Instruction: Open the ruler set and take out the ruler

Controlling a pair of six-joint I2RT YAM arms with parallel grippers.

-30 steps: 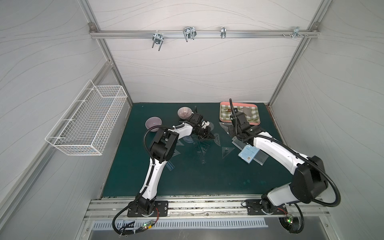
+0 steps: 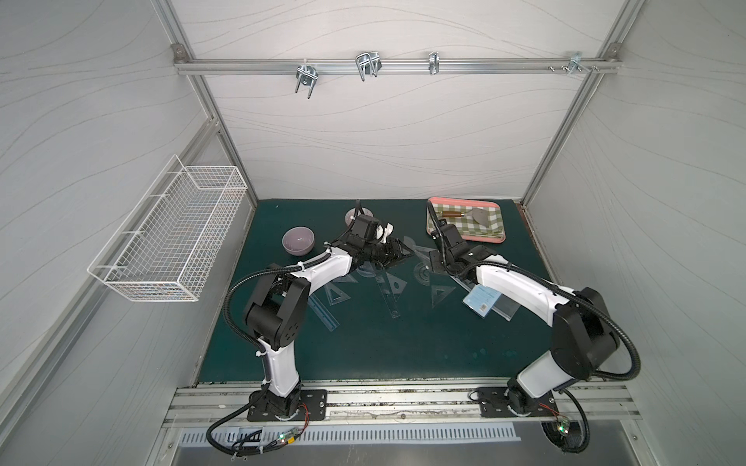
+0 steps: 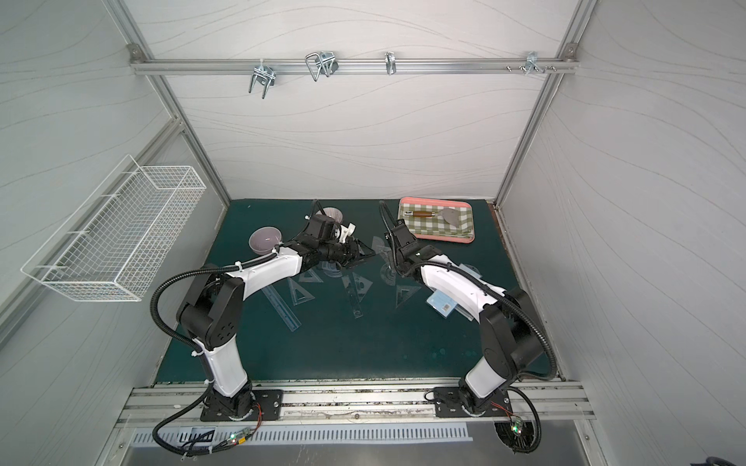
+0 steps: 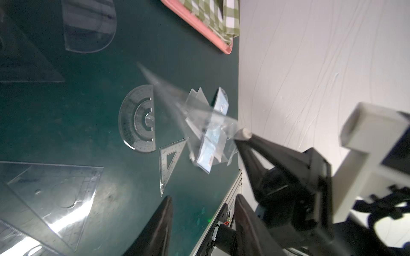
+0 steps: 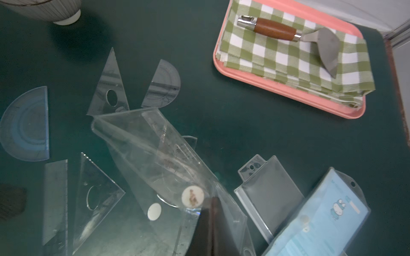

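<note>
In the left wrist view my left gripper stands open and empty above the green table. Across from it my right gripper is shut on an edge of a clear, limp pouch (image 4: 181,100). The right wrist view shows this pouch (image 5: 141,128) with its white snap dots hanging from the shut fingers (image 5: 211,230); rulers show through it, but I cannot tell whether any are inside. Clear pieces lie spread on the table: a protractor (image 4: 137,119), a small set square (image 4: 170,162) and a long straight ruler (image 2: 322,313) among several others.
A blue-printed case (image 5: 326,217) and a clear flat sleeve (image 5: 273,196) lie to the right. At the back stand a pink tray (image 5: 290,96) with cloth and spatula, and a purple bowl (image 2: 298,240). The front table is clear.
The protractor, tilted at the left gripper one second ago, now lies flat. Since then my left gripper has moved left, and my right gripper has moved left too.
</note>
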